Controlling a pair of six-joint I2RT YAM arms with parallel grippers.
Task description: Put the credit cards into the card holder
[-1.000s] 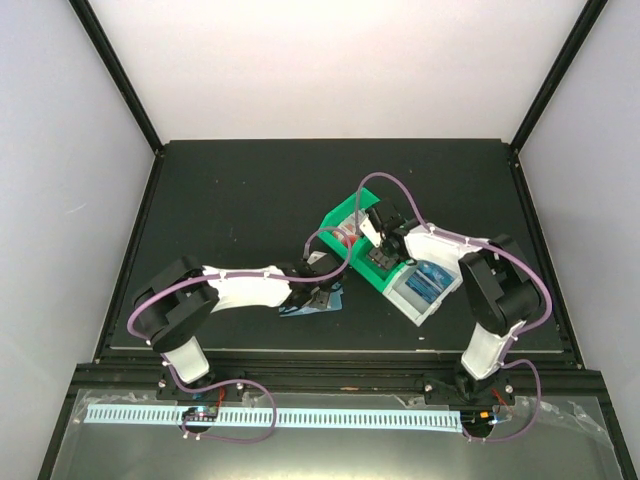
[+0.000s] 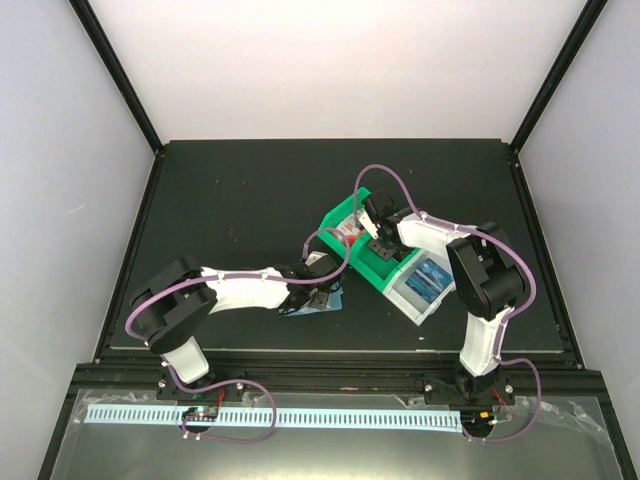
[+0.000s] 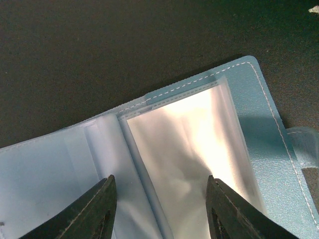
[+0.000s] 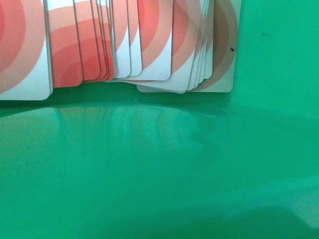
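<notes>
Open over the blue card holder [image 3: 251,117], my left gripper has its two fingers apart on either side of a pocket edge, with nothing visible between them. The holder's clear window [image 3: 169,129] looks pale and empty. In the top view that arm covers much of the holder [image 2: 315,305]. Several red and white cards [image 4: 154,40] stand fanned in a row in the green bin [image 4: 279,99]. My right gripper [image 2: 369,229] is over this bin beside the cards. Its fingers do not show in the right wrist view, so I cannot see how they stand.
A white bin [image 2: 410,301] with blue packets [image 2: 428,280] adjoins the green one at its lower right. The black table [image 2: 240,190] is clear at the back and left. Purple cables loop above both arms.
The right arm has shifted slightly left, its gripper moving a little over the green bin. The left arm and the card holder look almost unmoved.
</notes>
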